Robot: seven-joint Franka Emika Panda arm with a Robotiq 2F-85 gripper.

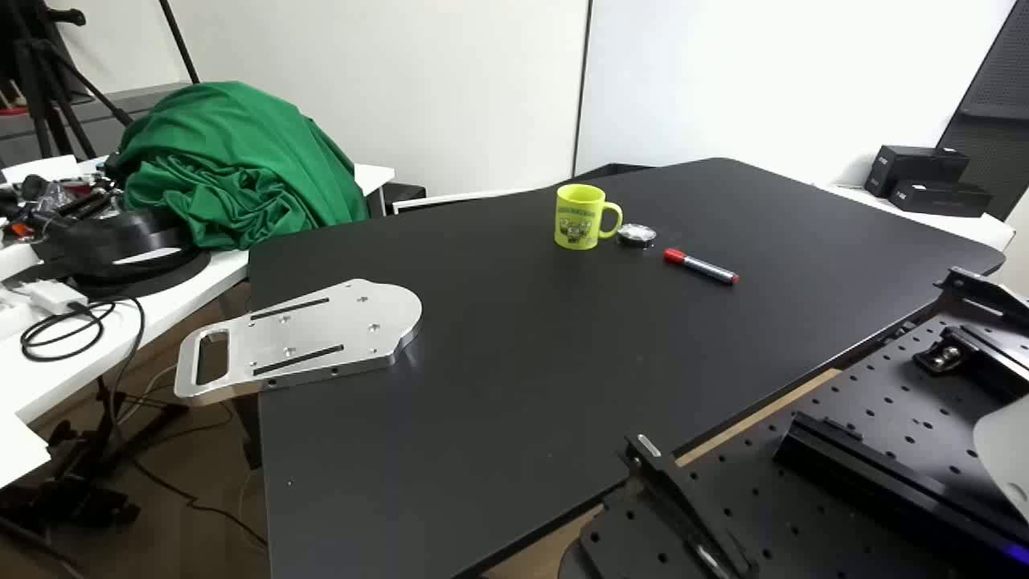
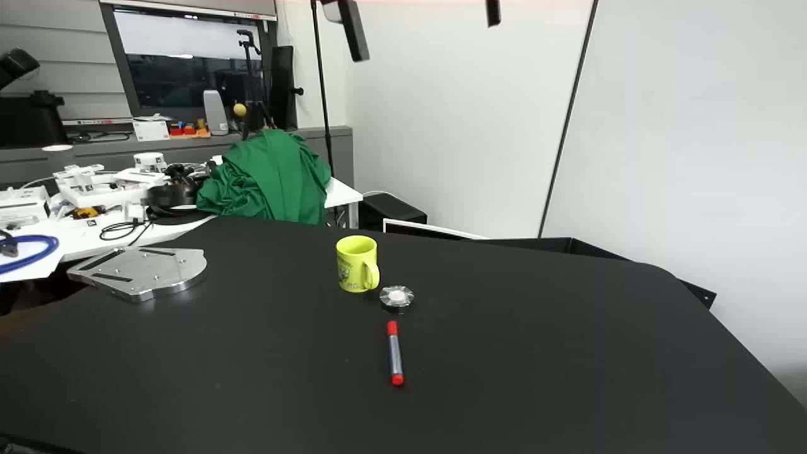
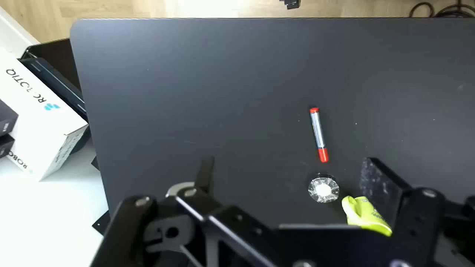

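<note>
A yellow-green mug stands upright on the black table, its handle facing a small round clear-topped object. Close by lies a red-capped marker with a grey barrel. In the wrist view my gripper hangs high over the table with its fingers spread wide and nothing between them. From there, the marker and round object appear beyond the fingers, while the mug is partly hidden by the right finger. Only the tips of my fingers show at the top of exterior view 2.
A silver metal plate with a handle slot overhangs the table's left edge. Green cloth is heaped on a white side table. Boxes stand past one table edge. Much of the black tabletop is bare.
</note>
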